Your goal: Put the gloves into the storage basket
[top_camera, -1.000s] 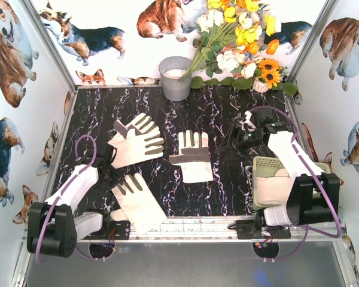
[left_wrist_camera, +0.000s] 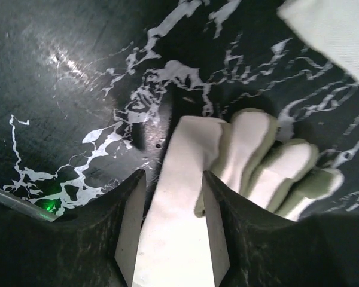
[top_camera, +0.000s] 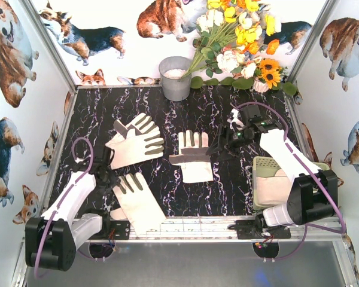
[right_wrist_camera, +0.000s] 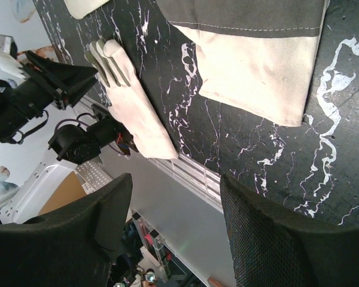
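White gloves with olive finger strips lie on the black marble table: a pair (top_camera: pixel 134 143) at the upper left, one (top_camera: pixel 137 203) at the front left, and one with a dark cuff (top_camera: pixel 196 170) in the centre. My left gripper is part open over the fingertips of the front glove (left_wrist_camera: pixel 179 239), nothing held. My right gripper is open and empty beside the central glove (right_wrist_camera: pixel 257 78), to its right in the top view. The green storage basket (top_camera: pixel 258 161) at the right front holds pale cloth, partly hidden by the right arm.
A grey bucket (top_camera: pixel 176 88) and flowers (top_camera: pixel 245 36) stand along the back wall. Bare table (top_camera: pixel 227 185) shows between the central glove and the basket, and behind the gloves. Printed walls bound both sides.
My left gripper closed at the fingertips of the front glove but caught none of it. My left arm moved back slightly from the front glove. My right arm has shifted slightly. The gloves look essentially unmoved.
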